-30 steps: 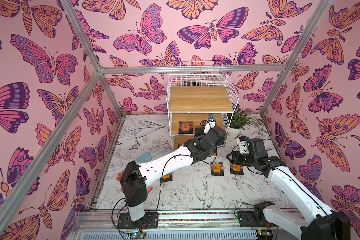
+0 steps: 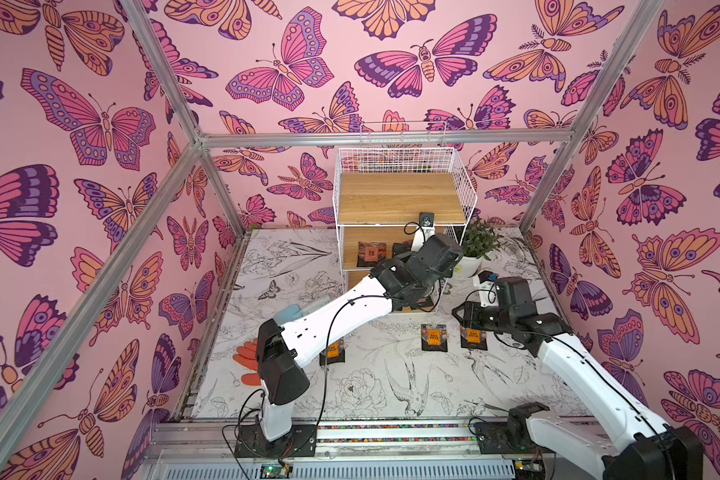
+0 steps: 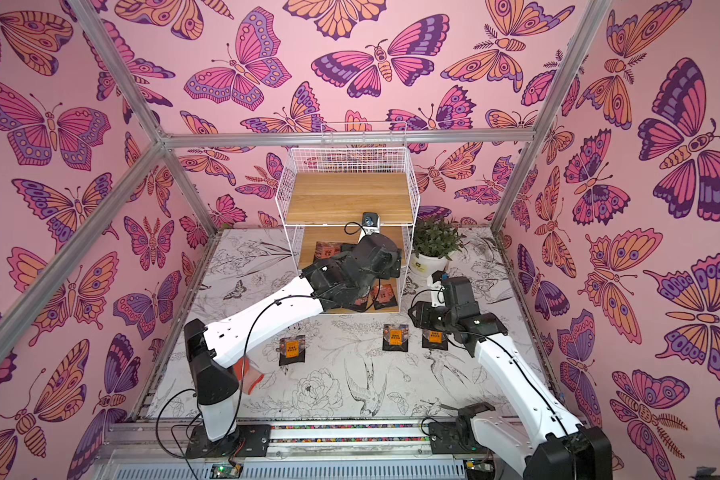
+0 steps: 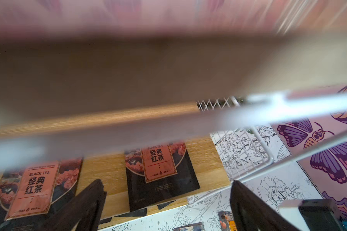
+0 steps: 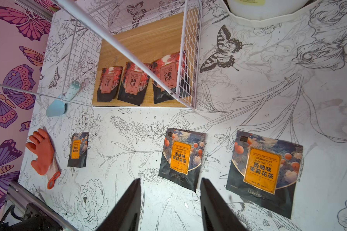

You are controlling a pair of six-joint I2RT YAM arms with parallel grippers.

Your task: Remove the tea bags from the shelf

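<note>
On the shelf's middle board point(image 4: 204, 157) lie two black tea bags with red labels, one at the left point(image 4: 34, 188) and one in the middle point(image 4: 158, 169) of the left wrist view. My left gripper is open in front of them, the middle bag showing beyond the gap. Three red-labelled tea bags point(image 5: 133, 82) stand on the bottom board. Orange-labelled tea bags lie on the table: one at the right point(image 5: 264, 173), one in the middle point(image 5: 182, 157) and one at the left point(image 5: 78, 149). My right gripper is part open above the table, nothing between its fingers.
The white wire shelf point(image 2: 400, 200) has an empty wooden top board. A potted plant point(image 3: 433, 244) stands at its right. A red glove point(image 5: 42, 152) and a blue scoop point(image 5: 57, 107) lie on the left. The front of the table is mostly clear.
My left arm has risen and shifted slightly right in front of the shelf, its gripper end now higher. The right arm looks nearly still, and the table bags have stayed put.
</note>
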